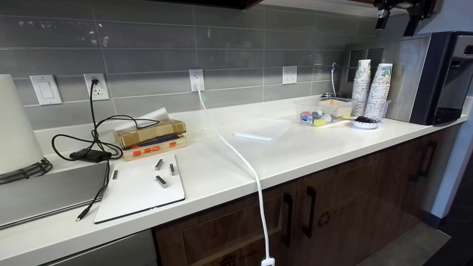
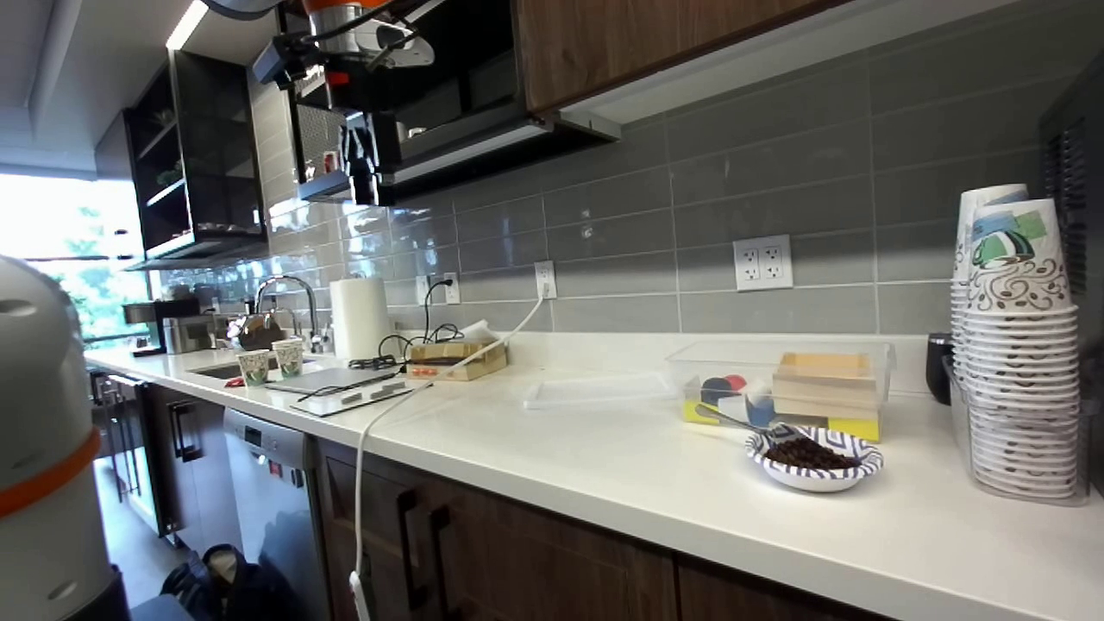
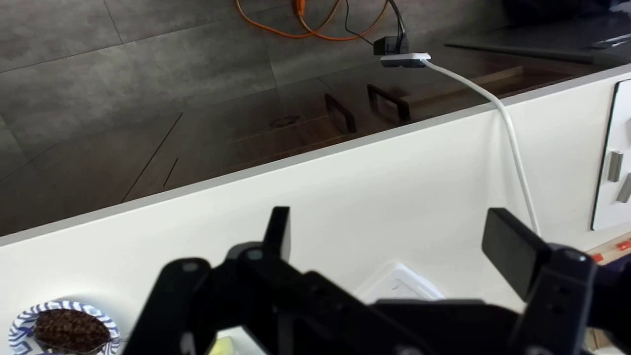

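Observation:
High above the counter, my gripper [image 1: 397,27] shows at the top right of exterior view 1. Its fingers stand wide apart in the wrist view, where the open gripper has nothing between its tips. In exterior view 2 the gripper [image 2: 362,191] hangs pointing down near the upper cabinets. A patterned paper bowl [image 2: 818,478] with dark brown bits and a fork sits on the counter, well below it. Behind the bowl is a clear plastic box [image 2: 869,383] with coloured items inside. A flat, whitish translucent lid or tray [image 1: 252,136] lies mid-counter.
Stacked paper cups [image 1: 377,95] stand by the dark machine [image 1: 439,79]. A white cable [image 1: 239,155] crosses the counter and hangs over its edge. Several small metal bars lie on a white board [image 1: 133,195], near boxes [image 1: 153,135] and black cords. The counter's front middle is clear.

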